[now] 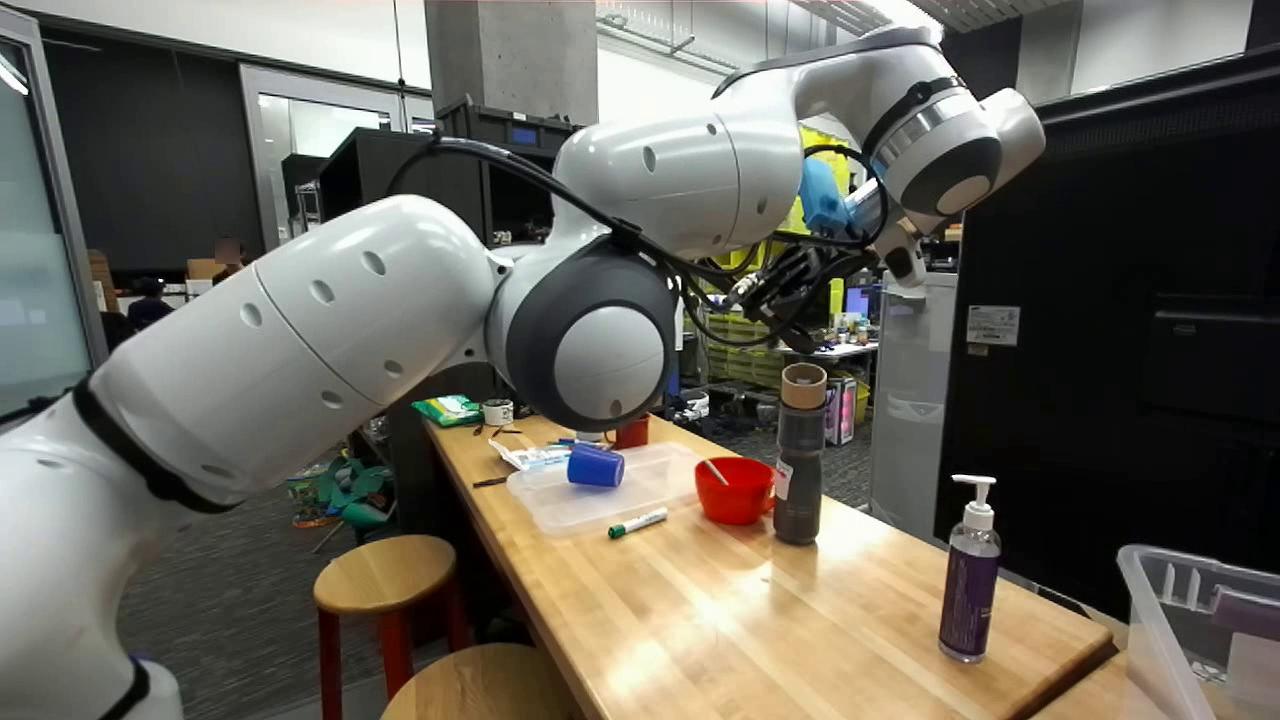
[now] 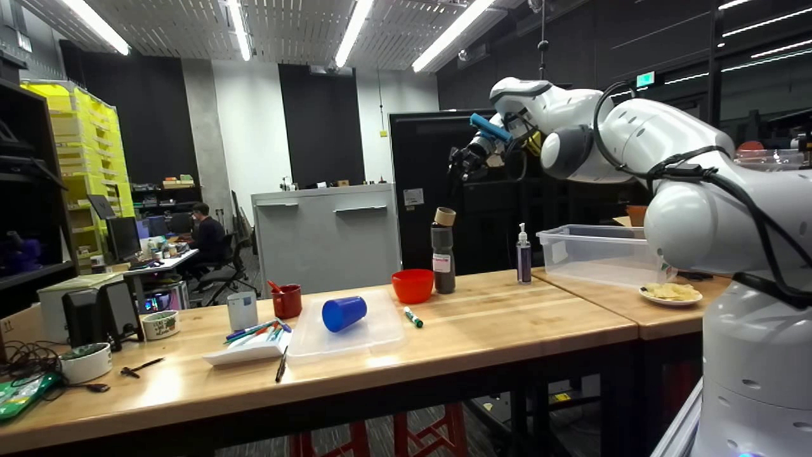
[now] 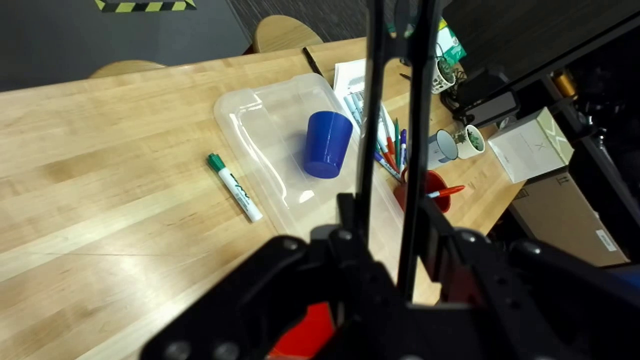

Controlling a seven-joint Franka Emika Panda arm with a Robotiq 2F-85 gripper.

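Note:
High over the table, my gripper is shut on a long black slotted object [image 3: 418, 120], whose two thin bars join at a crosspiece near the top of the wrist view. What it is I cannot tell. In exterior view 2 the gripper [image 2: 461, 167] hangs well above the bottle and bowl. A blue cup [image 3: 327, 144] lies on its side on a clear plastic lid [image 3: 264, 150]. Beside the lid rests a green-capped marker [image 3: 235, 188]. The red bowl [image 1: 734, 492], with a light stick-like thing in it, stands next to a dark bottle [image 1: 800, 468].
A pump bottle [image 1: 969, 576] stands near the table's right end, with a clear bin [image 2: 601, 255] beyond. The red mug [image 2: 287, 301], pens and small pots crowd the other end. Bare tabletop [image 1: 732, 612] lies in front of the bowl.

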